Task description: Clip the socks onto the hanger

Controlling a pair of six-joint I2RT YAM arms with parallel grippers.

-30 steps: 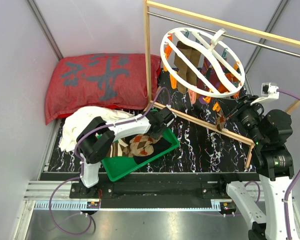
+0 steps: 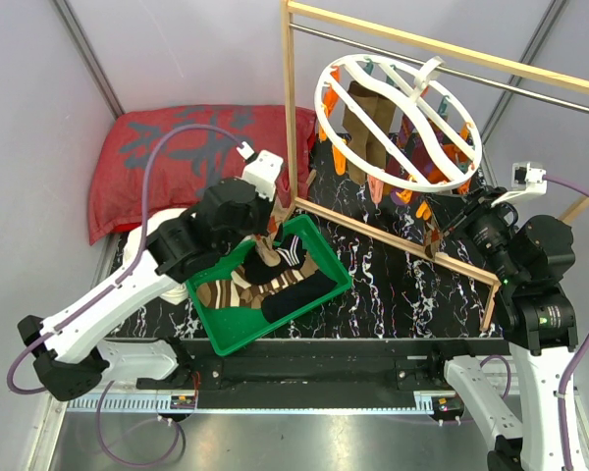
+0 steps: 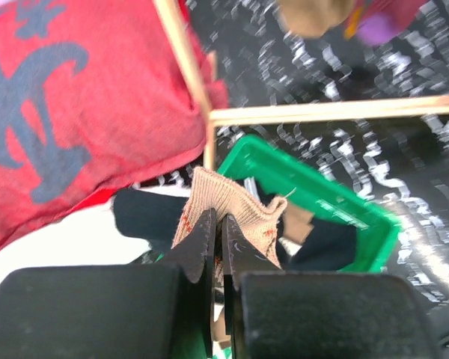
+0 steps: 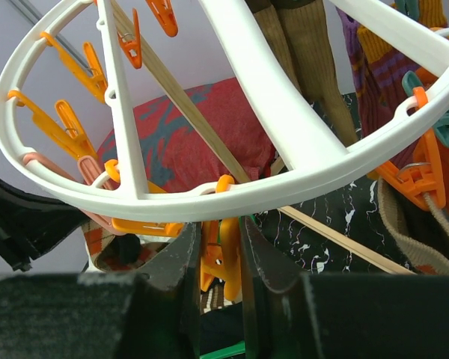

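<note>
The white oval hanger (image 2: pixel 336 147) hangs from a rail, with several coloured clips around it and some socks hanging below. My right gripper is shut on an orange-yellow clip (image 4: pixel 229 250) at the hanger's near rim. Over the green bin, my left gripper is shut on a patterned sock, whose beige ribbed cuff (image 3: pixel 236 202) sticks out past its fingers. In the top view this sock (image 2: pixel 267 252) dangles from the left gripper (image 2: pixel 274 224), partly hidden by the arm.
Several striped and dark socks lie in the green bin (image 2: pixel 212 331). A wooden frame bar (image 2: pixel 393 238) crosses the black marbled surface beside it. At the back left are a red cushion (image 2: pixel 142 186) and white cloth (image 3: pixel 71 250).
My left arm has swung up out of the bin, lifting the argyle sock that lay on top and uncovering the dark and striped socks. The right arm and hanger have stayed put.
</note>
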